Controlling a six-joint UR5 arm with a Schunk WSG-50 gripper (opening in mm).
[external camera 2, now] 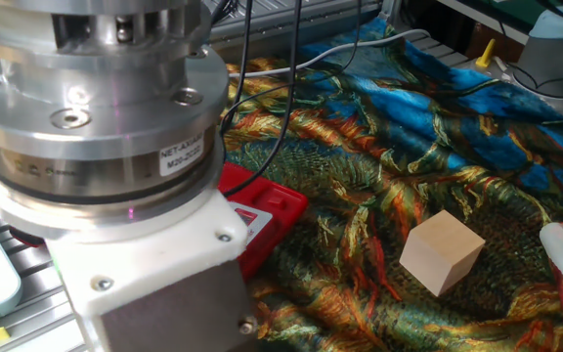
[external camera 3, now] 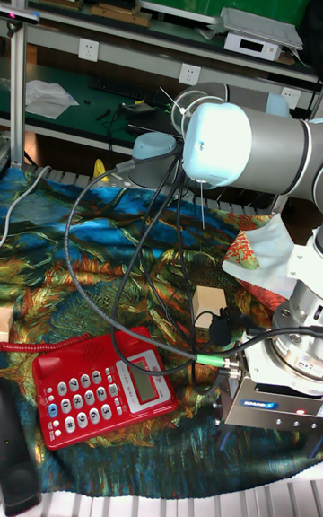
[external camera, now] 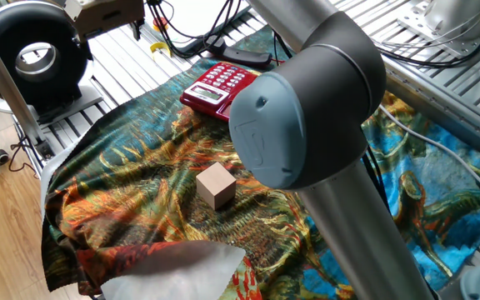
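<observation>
A light wooden cube (external camera: 217,186) sits on the patterned cloth (external camera: 140,158), bare on all visible sides. Behind it in exterior view 1 is a red telephone (external camera: 215,88), its black handset (external camera: 244,56) lying off the cradle. My gripper (external camera 3: 270,442) hangs to the right of the phone in exterior view 3, its dark fingers (external camera 3: 224,437) wide apart and nothing seen between them. At the top left of exterior view 1 the gripper is partly cut off, well away from the cube. Exterior view 2 shows the mount and gripper body, not the fingertips.
The arm's elbow (external camera: 307,117) covers part of the cloth. A folded cloth corner (external camera: 182,273) with its white underside up rises near the cube. Loose black cables loop beside the wrist. A black ring-shaped object (external camera: 32,62) stands at the far left. Cloth around the cube is clear.
</observation>
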